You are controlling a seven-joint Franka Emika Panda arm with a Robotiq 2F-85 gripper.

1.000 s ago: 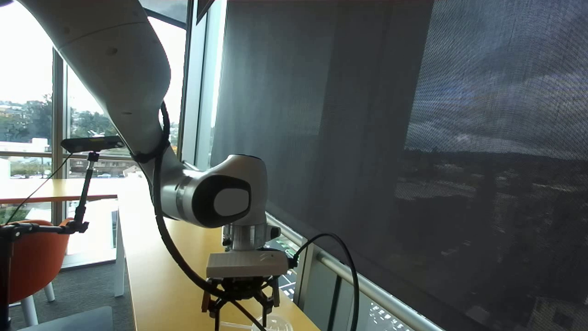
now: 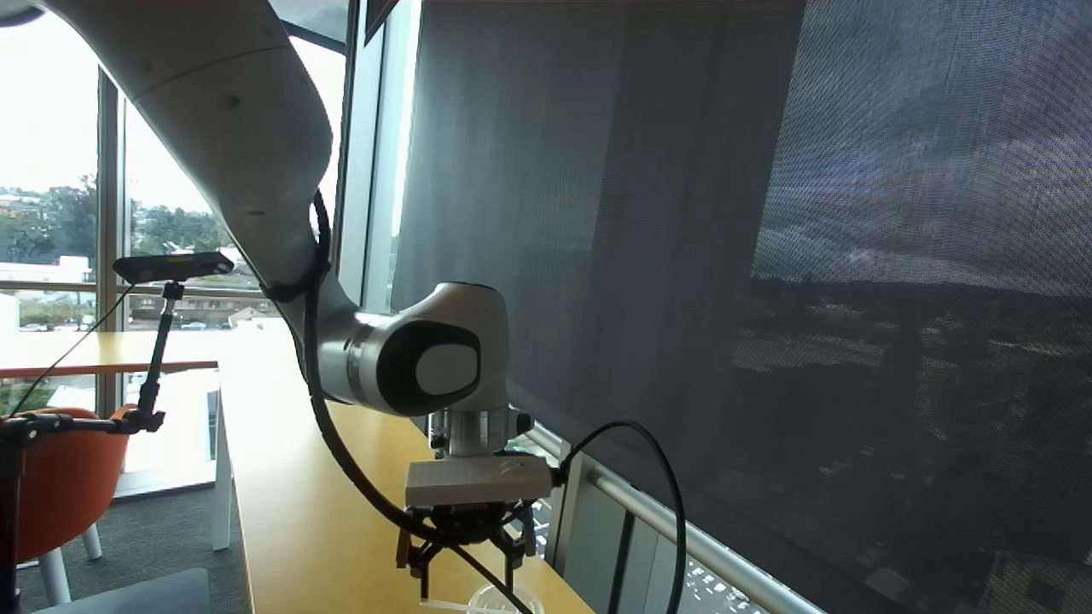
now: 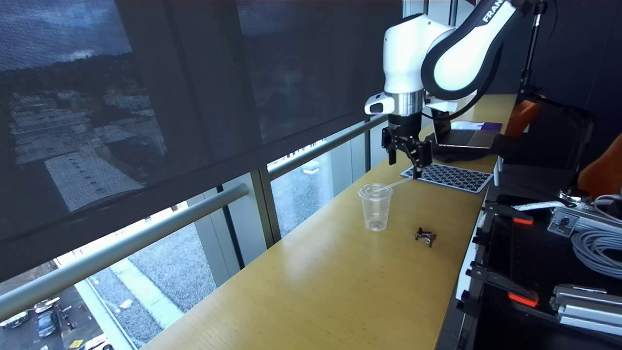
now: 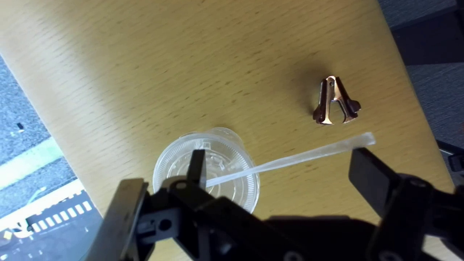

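A clear plastic cup (image 3: 376, 210) with a lid stands upright on the table. Its translucent straw (image 4: 300, 159) leans out of the lid at a low slant towards the right in the wrist view. My gripper is open above them, its fingertips wide apart. One finger (image 4: 198, 167) overlaps the lid in the wrist view, and the straw's middle runs across the gap without being gripped. In exterior view 2 the gripper (image 3: 406, 163) hangs behind the cup, higher than its lid. Only the lid's top (image 2: 496, 599) shows in exterior view 1.
A brown staple remover (image 4: 335, 100) lies near the table's edge. Behind the cup are a patterned board (image 3: 452, 177) and an open laptop (image 3: 466, 137). A metal railing (image 3: 326, 146) runs along the window side. The front of the table (image 3: 315, 297) is clear.
In exterior view 1 the arm and gripper have shifted a little to the right and slightly upward. The cup looks unmoved.
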